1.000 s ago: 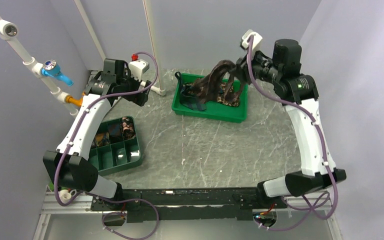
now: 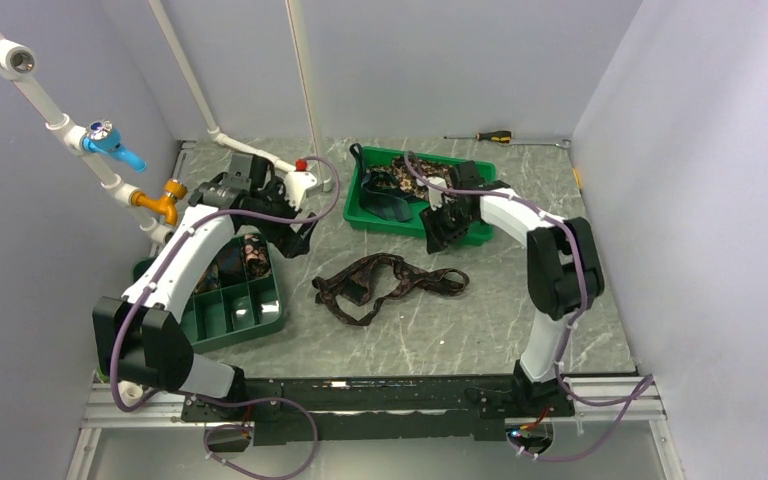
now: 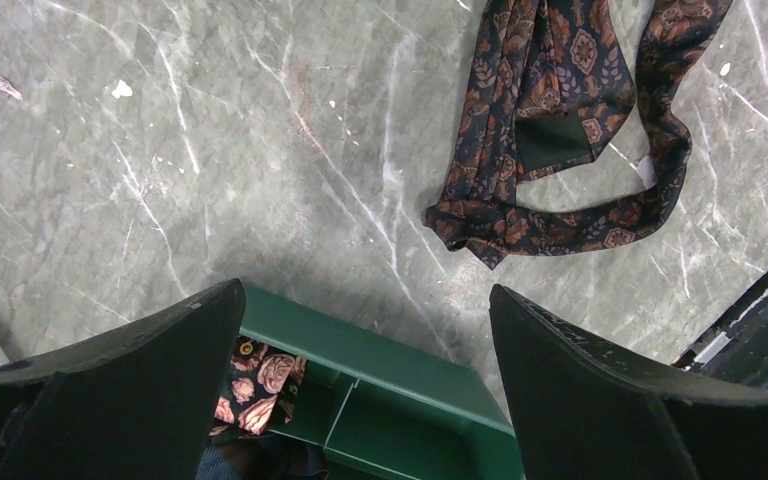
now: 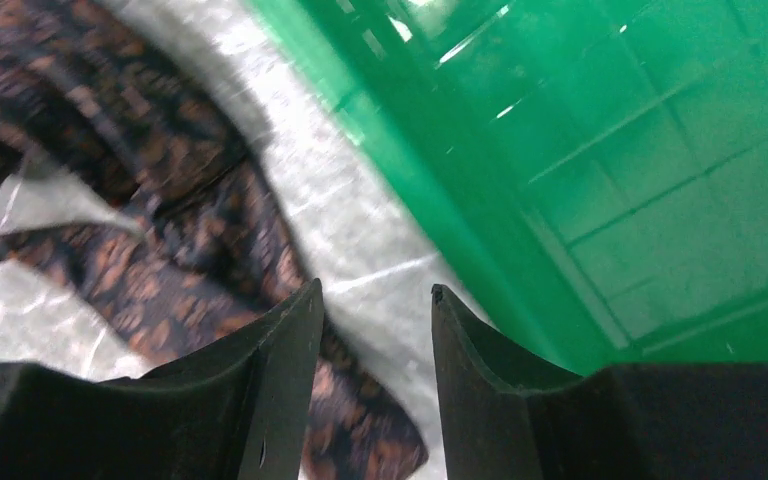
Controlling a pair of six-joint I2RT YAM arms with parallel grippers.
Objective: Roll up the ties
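A dark paisley tie (image 2: 390, 290) lies loosely bunched on the marble table, also filling the upper right of the left wrist view (image 3: 560, 220). My left gripper hovers open over the rim of the dark green divided box (image 2: 215, 320), which holds rolled ties (image 3: 260, 385). My right gripper is low at the front edge of the bright green tray, above the table beside the tie; its fingertips are slightly apart, with part of the tie visible between them.
The green tray (image 2: 370, 222) at the back holds more ties. A screwdriver (image 2: 490, 136) lies behind it. Pipes with taps stand on the left. The front and right of the table are clear.
The tie that hung from my raised right gripper now lies on the table. My right arm has moved down and left; my left arm has moved slightly toward the front.
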